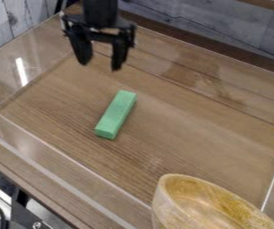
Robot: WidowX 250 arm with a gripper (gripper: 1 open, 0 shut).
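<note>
A green rectangular block (115, 114) lies on the wooden surface a little left of the middle, slanting from lower left to upper right. The black gripper (98, 54) is at the top of the view, above and behind the block and apart from it, with its two fingers standing wide open and nothing visible between them.
A yellow bowl-like container (211, 201) fills the lower right corner. The rest of the wooden surface (223, 107) is clear, with room around the block on all sides.
</note>
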